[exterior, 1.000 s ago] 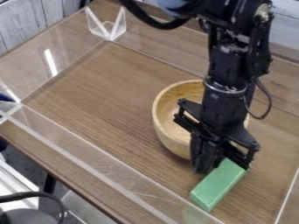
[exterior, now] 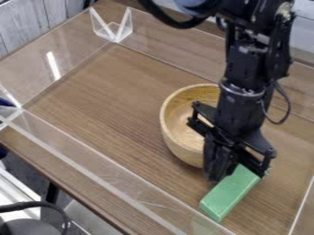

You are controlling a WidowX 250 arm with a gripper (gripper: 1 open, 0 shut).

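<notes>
My black gripper (exterior: 218, 165) points down at the right of the view, shut, with nothing visible between its fingers. It is just above the upper end of a green rectangular object (exterior: 229, 195) lying on the wooden surface. Behind it is a pale wooden bowl (exterior: 182, 117), partly hidden by my arm. Whether the fingertips touch the green object or the bowl, I cannot tell.
The wooden table (exterior: 86, 101) is mostly bare on the left. Clear plastic walls run along its edges, with a clear corner piece (exterior: 110, 27) at the back left. Dark cables lie at the lower left.
The gripper and arm have shifted very slightly; the bowl and green object look unmoved.
</notes>
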